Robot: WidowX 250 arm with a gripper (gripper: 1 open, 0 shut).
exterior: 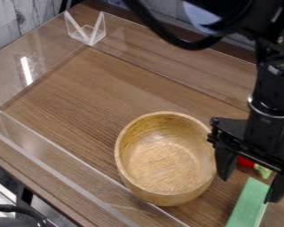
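My gripper (250, 168) is at the right, low over the table beside a tan bowl (162, 155). It is open, its two black fingers spread apart. A small red object (247, 160) with some green beside it lies behind and between the fingers, partly hidden by them. A green board (247, 213) lies at the bottom right, under the near edge of the gripper.
The wooden table (85, 89) is clear to the left and behind the bowl. A clear V-shaped plastic piece (88, 27) stands at the far left back. Dark cabling or arm parts show at the bottom left corner.
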